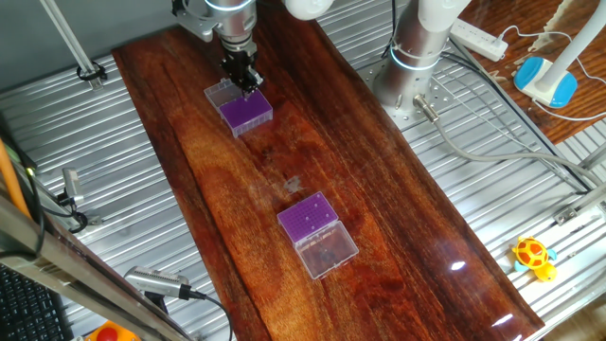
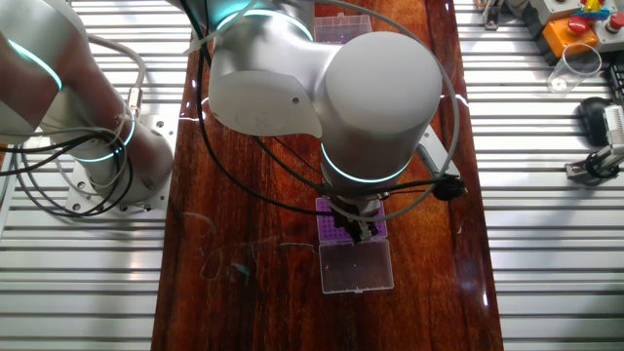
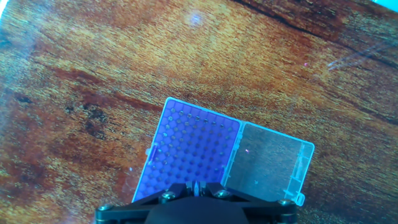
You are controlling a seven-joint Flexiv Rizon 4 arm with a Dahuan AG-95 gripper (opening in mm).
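Observation:
Beneath my gripper (image 1: 249, 90) lies an open clear box with a purple perforated rack (image 1: 248, 112), its clear lid (image 1: 222, 93) folded back flat. In the wrist view, rows of holes cover this purple rack (image 3: 189, 146), and the empty-looking lid (image 3: 264, 158) lies to its right. My fingers (image 3: 214, 190) are drawn together over the rack's lower edge in that view; whether something very thin sits between them is too small to tell. A second open box with a purple rack (image 1: 308, 217) and clear lid (image 1: 328, 249) rests farther along the table, with several small pale spots on its rack.
The dark wooden tabletop (image 1: 369, 204) is bare around both boxes. Beside its edge stands a robot base (image 1: 402, 85). A toy turtle (image 1: 532, 254) and a mounted camera (image 1: 157, 282) are off the wood. Cables (image 2: 429, 185) loop around my arm.

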